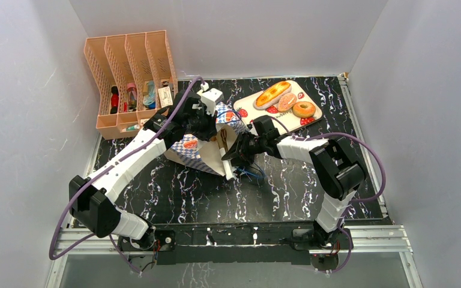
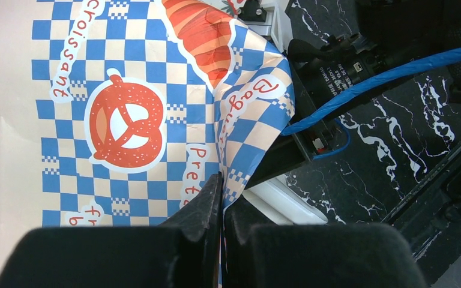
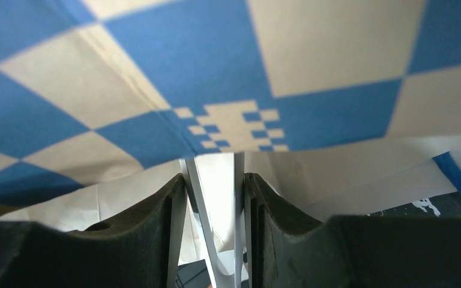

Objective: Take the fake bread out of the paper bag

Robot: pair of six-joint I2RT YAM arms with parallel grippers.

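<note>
The blue-and-white checked paper bag (image 1: 193, 157) lies open toward the front, a brown item partly visible inside. My left gripper is shut on the bag's folded paper edge, which rises from between its fingers. My right gripper is at the bag's mouth, under the checked paper, its fingers part open with pale material behind them; whether it holds anything is unclear. A cream tray (image 1: 246, 102) holds a long bread (image 1: 273, 95), a pink piece (image 1: 286, 102) and a donut (image 1: 304, 109).
An orange divided organizer (image 1: 108, 69) with small items stands at the back left. The dark marble table (image 1: 288, 192) is clear at the front right. Walls bound both sides.
</note>
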